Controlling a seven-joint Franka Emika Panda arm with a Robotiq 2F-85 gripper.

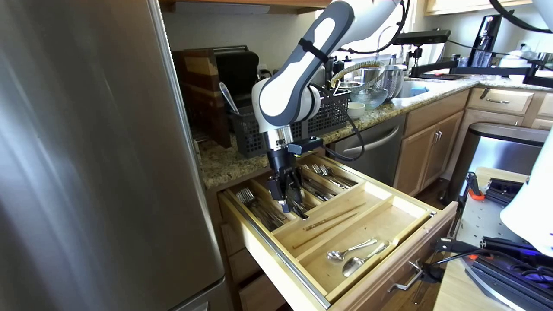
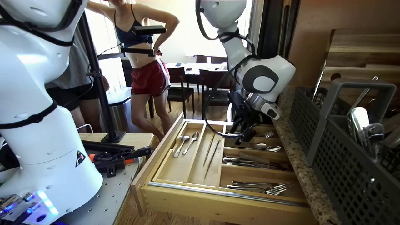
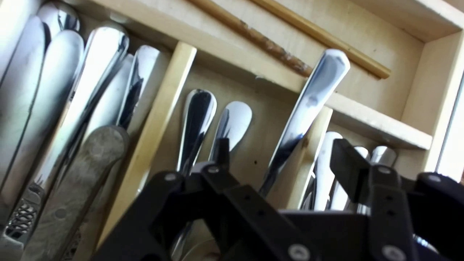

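Note:
My gripper is open over the cutlery drawer, its two dark fingers [image 3: 346, 169] well apart. In the wrist view a shiny metal handle [image 3: 311, 100] slants up through the gap between them, its end raised over the compartment's front wall. The piece's lower end is hidden behind the gripper. Two other handles [image 3: 198, 113] lie lower in the same compartment, by the left finger. In exterior view 1 the gripper [image 1: 291, 202] reaches down into the rear compartments. Exterior view 2 shows spoon bowls [image 2: 273, 148] to the right of the gripper [image 2: 242, 139].
Wooden dividers [image 3: 161, 117] stand close to both sides of the gripper, with knives [image 3: 56, 78] packed to the left. Chopsticks [image 1: 332, 220] and two spoons [image 1: 354, 264] lie in the front compartments. A grey dish rack [image 1: 249, 134] stands on the counter behind.

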